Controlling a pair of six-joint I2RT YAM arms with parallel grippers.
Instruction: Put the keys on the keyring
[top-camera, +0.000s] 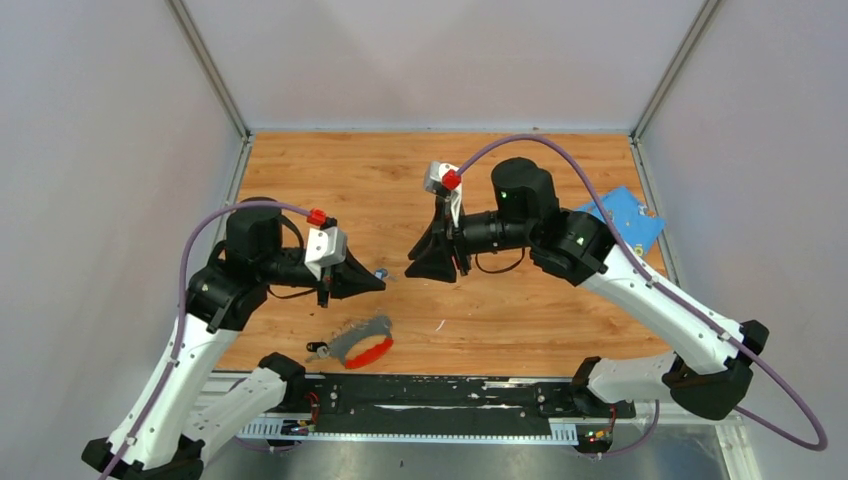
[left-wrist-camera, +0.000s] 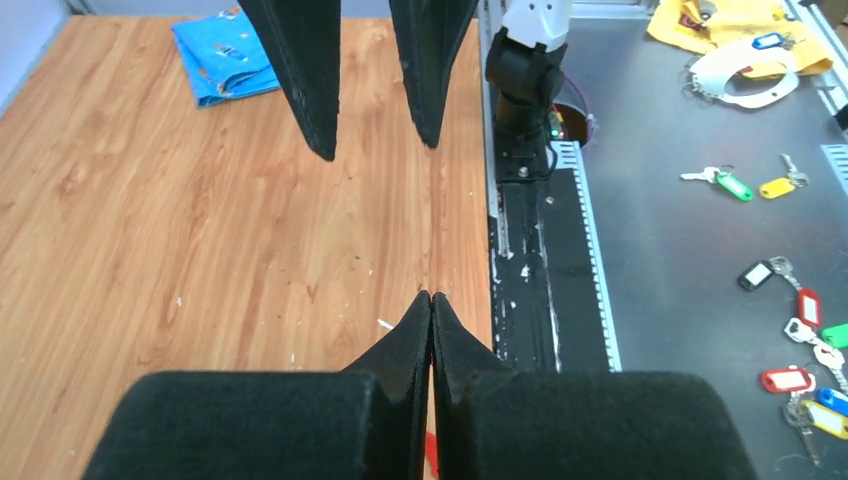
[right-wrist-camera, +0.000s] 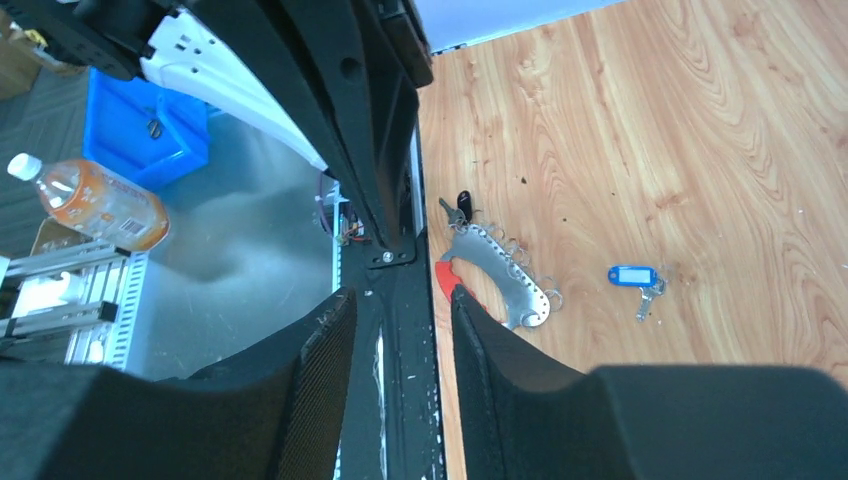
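Note:
The grey keyring holder (top-camera: 360, 335), with a red grip and small rings, lies on the wooden table; a key with black fob (right-wrist-camera: 463, 205) is at its end. A blue-tagged key (right-wrist-camera: 633, 276) lies beside it, farther back. My left gripper (top-camera: 378, 286) is shut, nothing between its fingers, as the left wrist view (left-wrist-camera: 430, 300) shows. My right gripper (top-camera: 420, 262) is part open and empty, above the table to the right of it; the right wrist view (right-wrist-camera: 400, 310) shows its fingers apart.
A folded blue cloth (top-camera: 622, 220) lies at the back right. Beyond the front edge, the left wrist view shows scattered tagged keys (left-wrist-camera: 732, 185); the right wrist view shows a bottle (right-wrist-camera: 105, 205) and blue bin (right-wrist-camera: 145, 130). The table's middle is mostly clear.

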